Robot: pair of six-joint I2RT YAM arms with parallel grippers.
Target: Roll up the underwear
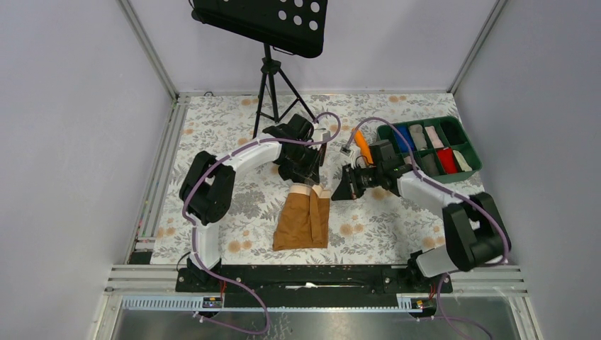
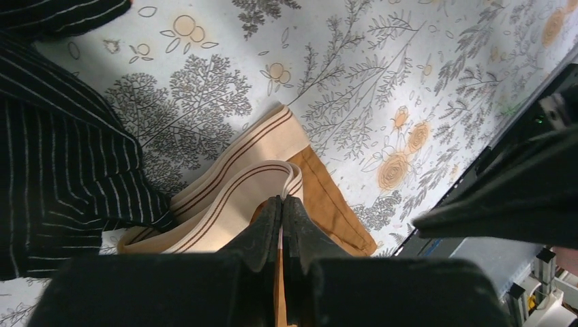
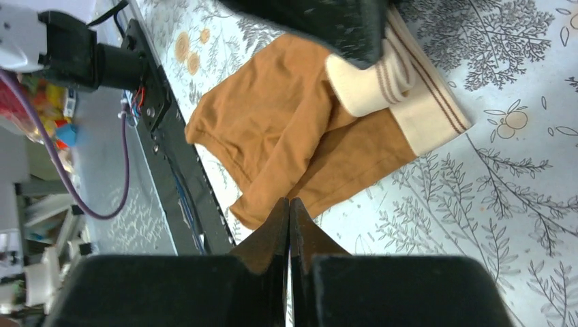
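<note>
The brown underwear (image 1: 294, 227) with cream striped waistband lies on the floral table below both grippers; in the right wrist view its waistband end (image 3: 436, 116) is partly folded over and a long fold runs along the brown cloth (image 3: 293, 150). My left gripper is shut, just over the waistband; whether cloth is between its tips is unclear. My right gripper is shut with nothing visible between its fingers, to the right of the underwear. A dark striped cloth (image 2: 61, 170) lies beside the waistband.
A green divided box (image 1: 461, 173) of coloured cloths and an orange cylinder (image 1: 361, 145) are at back right. A black stand (image 1: 271, 74) is at the back. The table's left and front-right areas are clear.
</note>
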